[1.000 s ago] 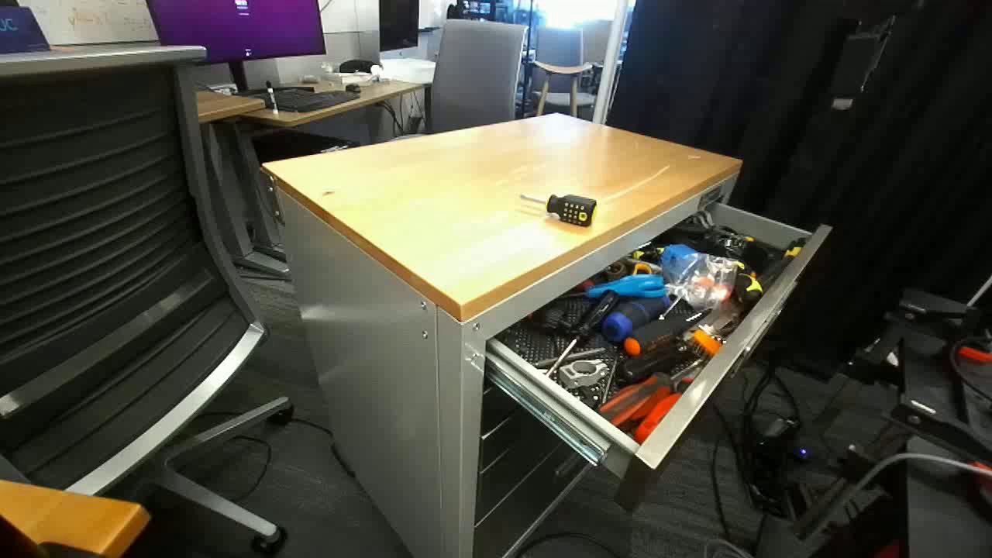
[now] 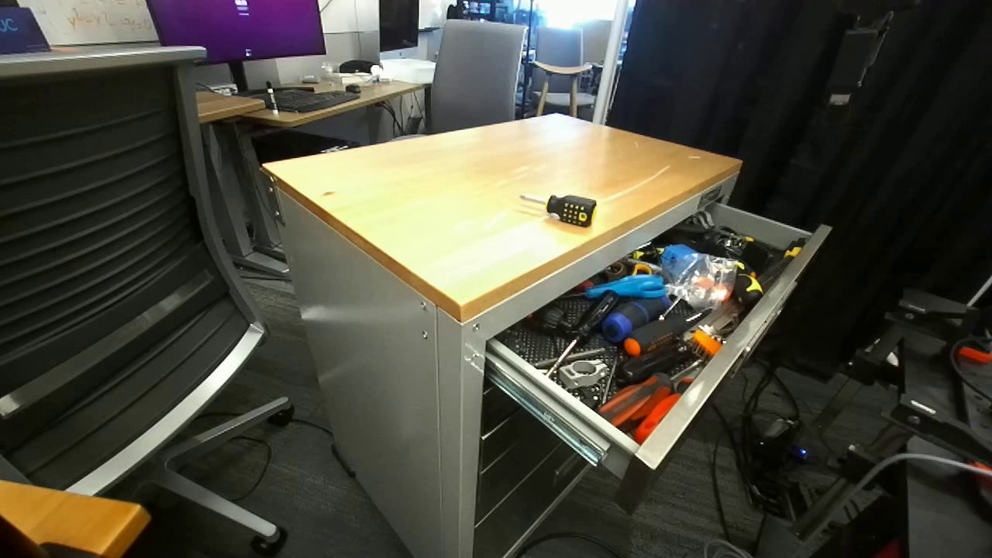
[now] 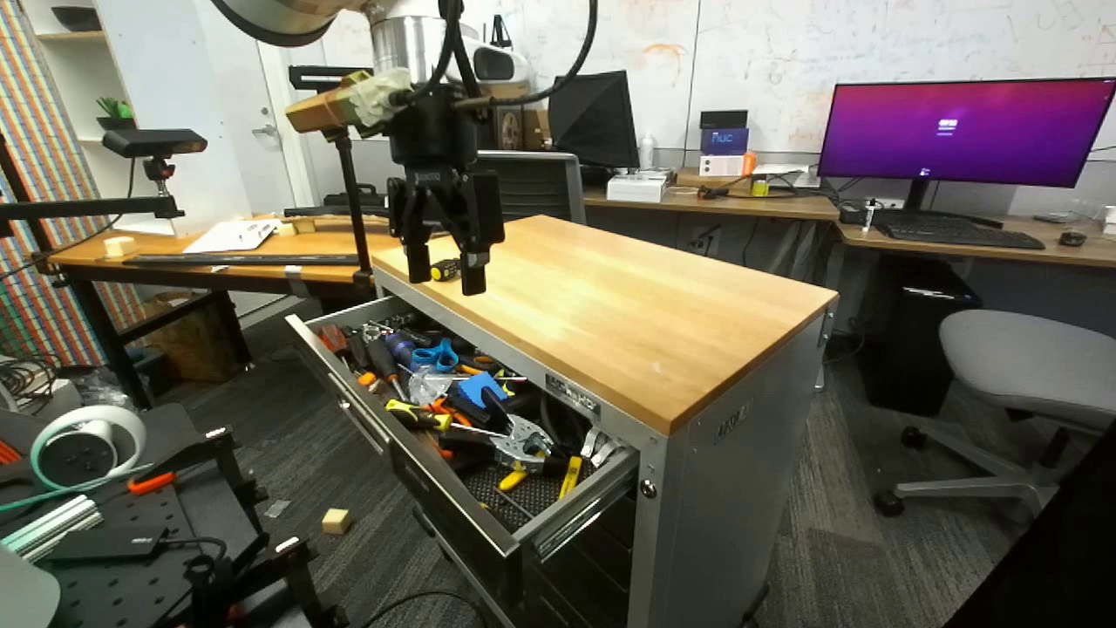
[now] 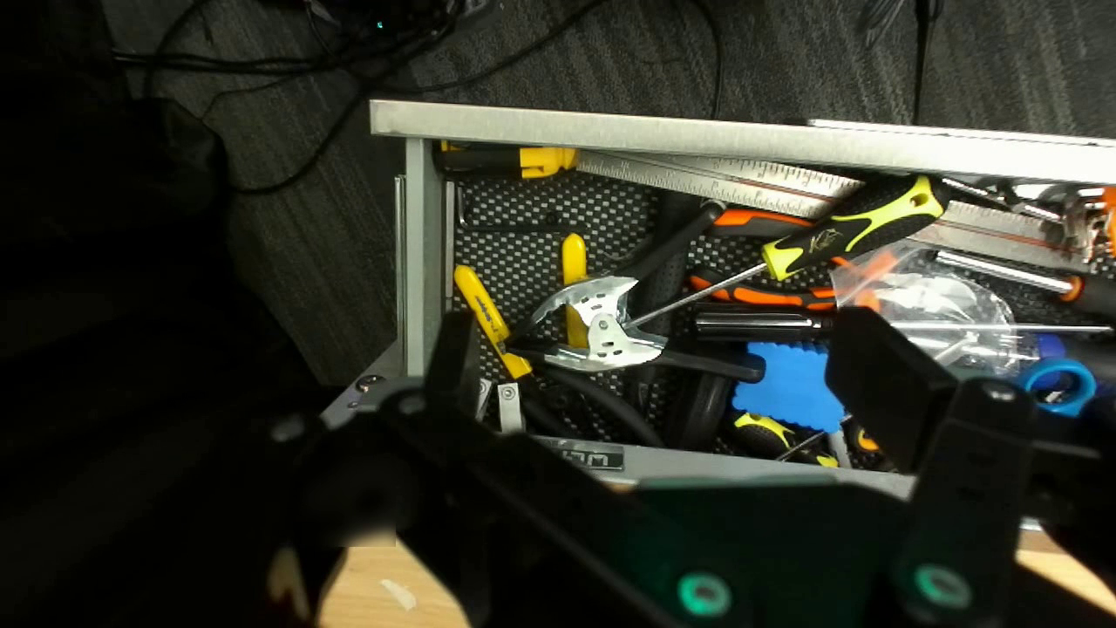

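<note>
My gripper (image 3: 446, 270) hangs in the air with its fingers apart and nothing between them. Beneath it, the wrist view shows one end of a pulled-out drawer (image 4: 643, 129) full of tools. Between the fingers in that view lie a spring clamp (image 4: 607, 330) with black handles and a blue piece (image 4: 790, 385). A black-and-yellow screwdriver (image 4: 858, 227) lies farther to the right. On the wooden cabinet top (image 2: 465, 191), a stubby screwdriver (image 2: 572, 210) with a black, yellow-dotted handle rests near the drawer-side edge; the fingers partly cover it in exterior view 2.
The drawer also holds blue-handled scissors (image 2: 632, 285), a clear plastic bag (image 2: 699, 279) and red-handled tools (image 2: 637, 400). Most of the cabinet top is bare. A black curtain (image 2: 744, 93) hangs beside the cabinet, and an office chair (image 2: 102, 232) stands at its other end.
In exterior view 1, a dark part against the black curtain at upper right has shifted slightly. The drawer, its tools and the stubby screwdriver look unmoved.
</note>
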